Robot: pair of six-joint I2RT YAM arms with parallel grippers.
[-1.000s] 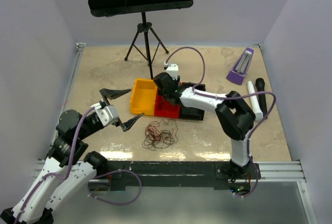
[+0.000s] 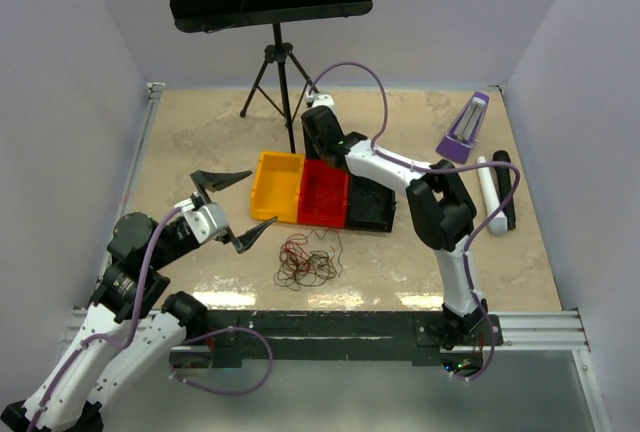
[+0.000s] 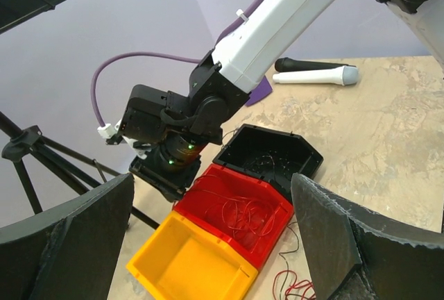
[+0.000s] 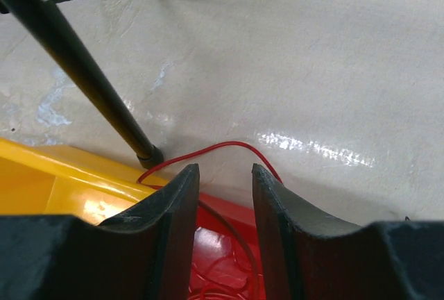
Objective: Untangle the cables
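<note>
A tangle of red and black cables (image 2: 306, 260) lies on the table in front of the bins. More red cable (image 3: 243, 218) is in the red bin (image 2: 323, 192), and a red strand (image 4: 234, 144) loops over its back edge onto the table. My right gripper is over the rear of that bin. Its fingers stand narrowly apart, and a dark red strand (image 4: 229, 227) shows in the gap; whether they grip it, I cannot tell. To the left of the bins, my left gripper (image 2: 262, 197) is open and empty.
The yellow bin (image 2: 274, 188) and black bin (image 2: 370, 205) flank the red one. A music stand's black pole (image 4: 94, 78) comes down close behind the bins. Microphones (image 2: 490, 195) and a purple holder (image 2: 463, 129) lie at right. The front right of the table is clear.
The right gripper went back and left towards the stand. The left arm and the cable tangle on the table have not moved.
</note>
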